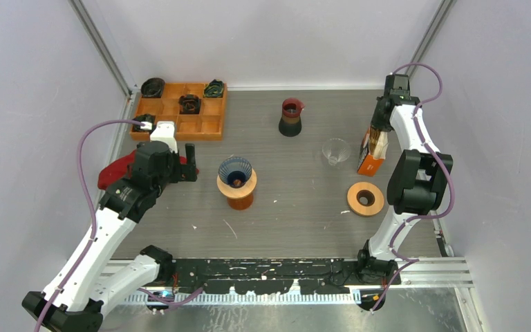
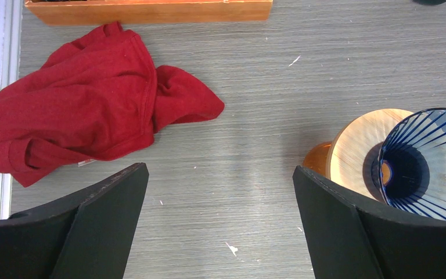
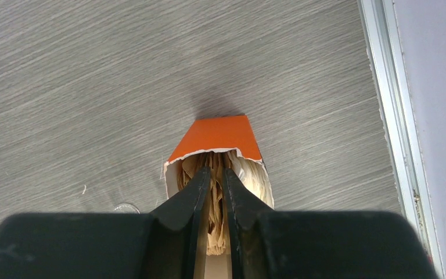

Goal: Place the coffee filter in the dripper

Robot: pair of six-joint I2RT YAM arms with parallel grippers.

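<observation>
A blue ribbed dripper [image 1: 235, 168] sits on a wooden stand [image 1: 239, 200] at centre-left. The orange box [image 1: 369, 162] of brown paper filters [image 3: 215, 232] stands at the right. My right gripper is down in the box's open top, its fingertips close together on the filters; how many it holds cannot be seen. My left gripper hangs open above the table beside the dripper, nothing between its fingers.
A red cloth [image 2: 75, 116] and wooden organiser [image 1: 200, 128] lie at left. A carafe [image 1: 290, 124], glass cup [image 1: 335, 151] and wooden ring [image 1: 353, 200] stand on the table. The front middle is clear.
</observation>
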